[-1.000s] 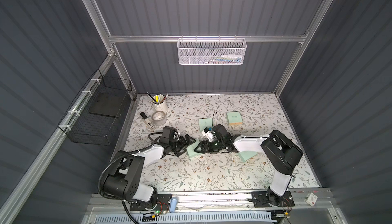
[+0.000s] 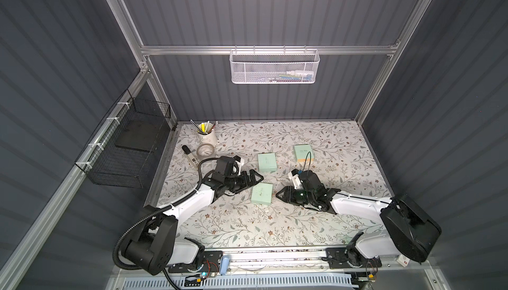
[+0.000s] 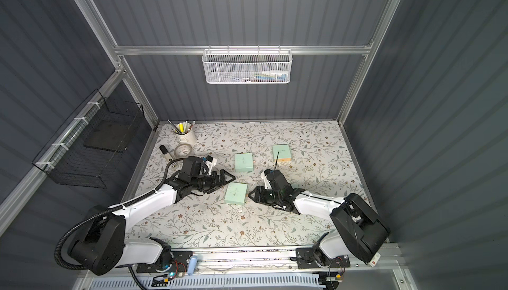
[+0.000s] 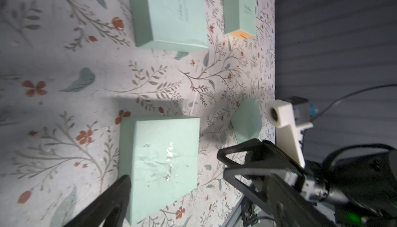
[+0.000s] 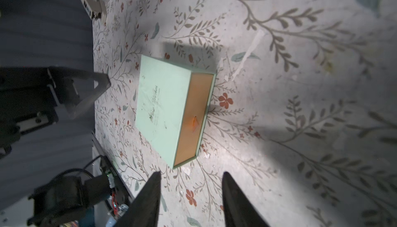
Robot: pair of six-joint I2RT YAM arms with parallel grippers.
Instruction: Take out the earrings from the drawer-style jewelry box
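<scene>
The mint jewelry box (image 2: 262, 193) lies flat on the table between my two grippers. In the right wrist view, its orange drawer front (image 5: 193, 117) faces right, flush with the mint sleeve and with a small orange tab at its middle. No earrings show. My left gripper (image 2: 250, 180) is open at the box's upper left, its blurred fingers (image 4: 103, 206) on either side of the lower part of the left wrist view. My right gripper has its fingers apart and empty, just right of the box and clear of it.
Two more mint boxes, a middle one (image 2: 267, 162) and a right one (image 2: 303, 152), stand farther back. Another mint box (image 4: 246, 119) sits beyond my right arm. Tape roll (image 2: 205, 151), knife (image 2: 189, 155) and pen cup (image 2: 209, 135) occupy the back left. The front table is clear.
The box has shifted right and straightened. My right gripper has drawn off it to the right. My left gripper went right.
</scene>
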